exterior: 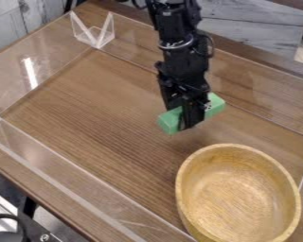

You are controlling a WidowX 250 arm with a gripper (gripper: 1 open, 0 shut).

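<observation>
A black robot arm reaches down from the top centre, its gripper (189, 108) shut on a green block (173, 118) with a pale top at one end. The block is held at a tilt over the wooden table (79, 132), above and behind the round wooden bowl (237, 231).
A clear plastic rack (94, 30) stands at the back left. The left and middle of the table are clear. A grey plank (261, 28) lies beyond the back right edge. Black cable and a clear object show at the left edge.
</observation>
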